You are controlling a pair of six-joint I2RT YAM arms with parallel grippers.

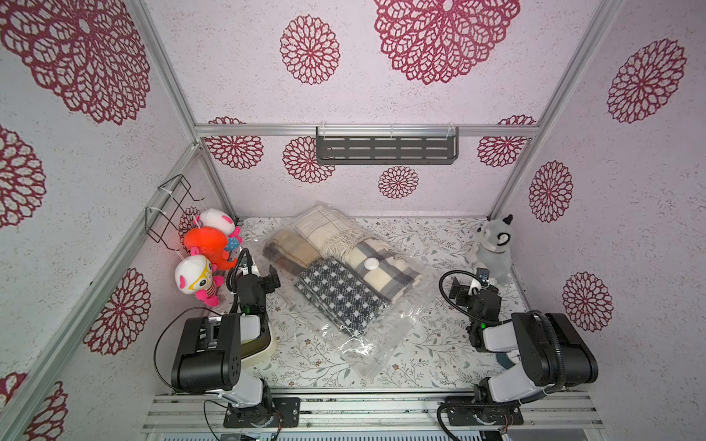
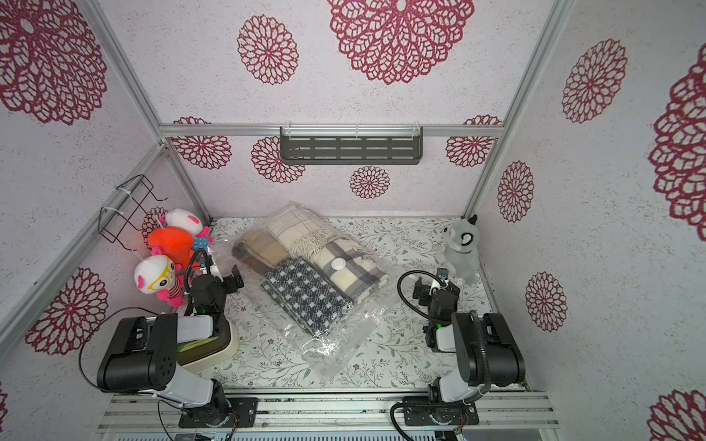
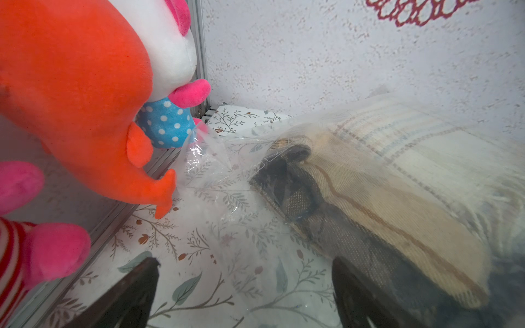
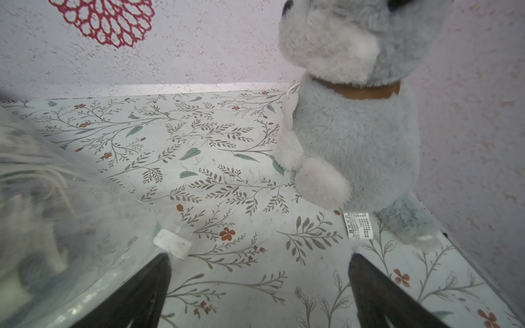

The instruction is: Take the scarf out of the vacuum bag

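Note:
A clear vacuum bag [image 1: 375, 352] lies flat mid-table, its round white valve [image 1: 372, 263] on top. Inside are folded scarves: a dark houndstooth one [image 1: 338, 294], a tan one [image 2: 257, 250], a cream fringed one [image 2: 294, 220] and a grey-cream plaid one [image 2: 353, 275]. My left gripper hovers at the bag's left side, open, with nothing held. My right gripper stands open to the right of the bag, empty, facing the back wall.
Plush toys [image 1: 209, 246] crowd the left wall below a wire rack. A grey plush animal [image 4: 355, 136] sits at the right. A grey shelf [image 1: 387, 147] hangs on the back wall. Bare table shows behind and in front of the bag.

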